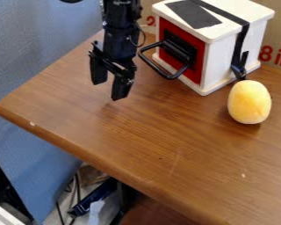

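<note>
My black gripper [110, 76] hangs over the left back part of the wooden table, its two fingers apart with nothing between them. To its right stands a white box [223, 74] with a red front [191, 43], a black bar handle sticking out toward the gripper and a black strap over the top. A yellow plush oval [248, 102] lies on the table to the right, in front of the box.
The wooden table [143, 149] is clear in the middle and front, and its edge runs diagonally at lower left. A blue partition [32, 70] stands beyond that edge. Cardboard with red print is behind the box.
</note>
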